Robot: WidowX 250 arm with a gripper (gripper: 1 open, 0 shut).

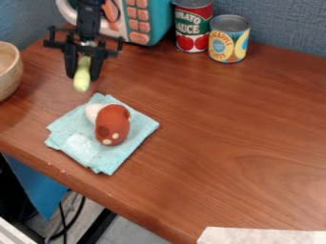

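My black gripper is at the upper left of the camera view, holding a pale yellow-green elongated object between its fingers, above the wooden table. Below and to the right, a light blue cloth lies on the table, with a toy mushroom with a rounded reddish-brown cap with pale spots and a white stem on it.
A wooden bowl sits at the left edge. A teal toy appliance, a sauce can and a yellow can stand at the back. The table's middle and right are clear.
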